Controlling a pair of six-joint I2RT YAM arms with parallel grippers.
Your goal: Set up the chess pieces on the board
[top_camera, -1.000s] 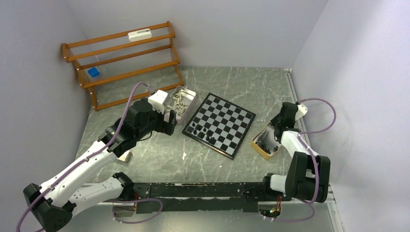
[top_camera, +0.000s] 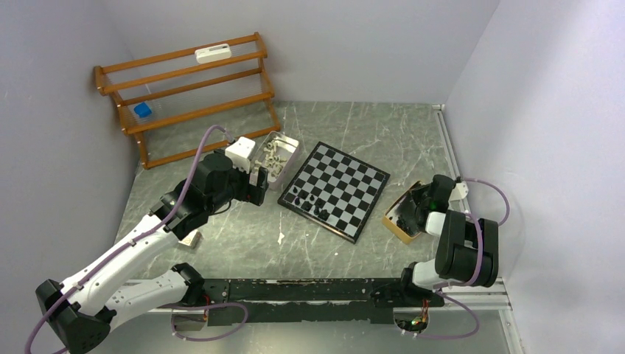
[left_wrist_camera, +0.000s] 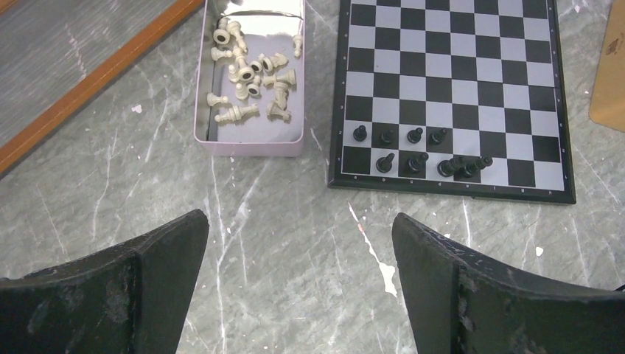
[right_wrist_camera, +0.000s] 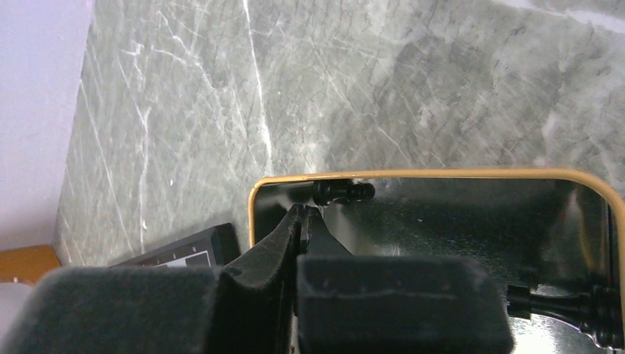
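The chessboard (top_camera: pixel 333 184) (left_wrist_camera: pixel 452 66) lies mid-table, several black pieces standing upright along its near-left part. A tray of white pieces (left_wrist_camera: pixel 250 129) sits left of it. My left gripper hangs open and empty near that tray. At the right, my right gripper is down at a yellow-rimmed box (top_camera: pixel 394 225) of black pieces, its fingers shut with nothing showing between them. A black piece (right_wrist_camera: pixel 343 192) lies just beyond the fingertips by the box's rim, another (right_wrist_camera: pixel 567 308) at the box's right side.
A wooden rack (top_camera: pixel 184 110) stands at the back left. Walls close in on both sides, the right one near my right arm. Marble table around the board is clear.
My right gripper missed a black piece in the yellow-rimmed box, its fingers closing on nothing. My right arm has moved toward the front of the table and down over the box of black pieces. The left arm and the board look unchanged.
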